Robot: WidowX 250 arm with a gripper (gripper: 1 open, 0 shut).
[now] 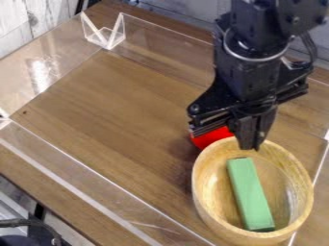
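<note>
A wooden bowl [210,192] sits at the lower right with a green block [251,197] lying in it. Behind the bowl's back rim is a red object [209,135], partly hidden by the bowl and my gripper. My dark gripper [251,136] hangs just above the back of the bowl, over the red object; it looks shut, with nothing visible between its fingers.
The wooden table [110,115] has clear space to the left. Clear plastic walls run along its edges, and a small clear holder [103,34] stands at the back left.
</note>
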